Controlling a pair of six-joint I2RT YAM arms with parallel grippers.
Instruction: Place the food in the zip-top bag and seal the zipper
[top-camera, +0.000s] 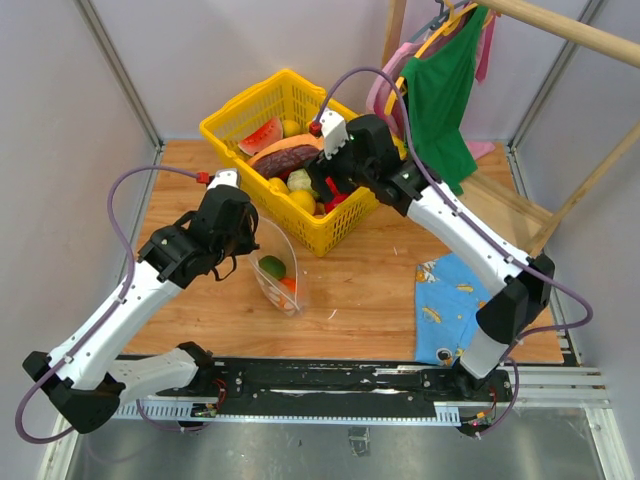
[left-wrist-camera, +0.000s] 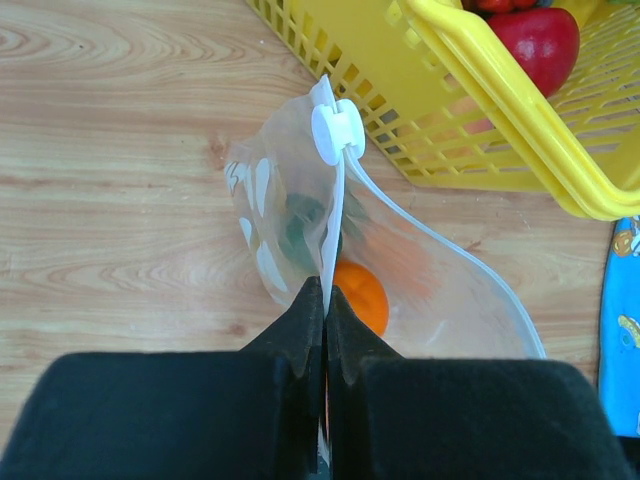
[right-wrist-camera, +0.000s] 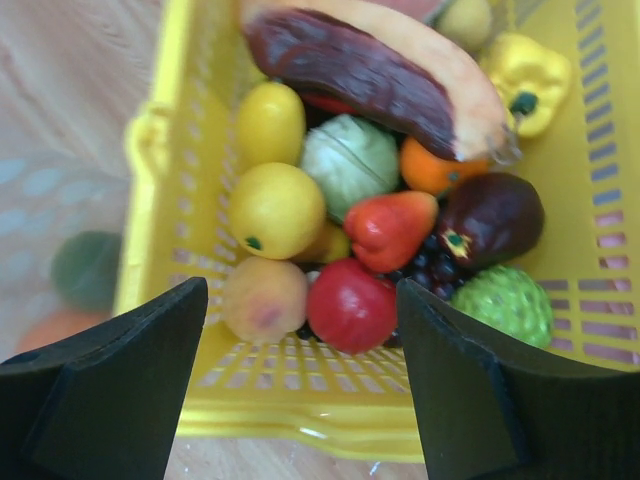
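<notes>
The clear zip bag (top-camera: 277, 262) stands on the table in front of the basket, its mouth gaping. A green item (top-camera: 272, 267) and an orange item (top-camera: 289, 285) show inside it. My left gripper is shut on the bag's edge; a white slider (left-wrist-camera: 338, 131) sits farther along that edge. Over the basket's front right part, my right gripper has its fingers spread with nothing between them. Below them lie a red round fruit (right-wrist-camera: 351, 306), a peach (right-wrist-camera: 265, 299) and a red pepper (right-wrist-camera: 391, 229).
The yellow basket (top-camera: 325, 236) holds several more foods, including a watermelon slice (top-camera: 262, 136) and an eggplant (top-camera: 284, 159). A blue cloth (top-camera: 447, 305) lies at the right, near the wooden rack (top-camera: 510, 197) with hanging clothes. Front left table is bare.
</notes>
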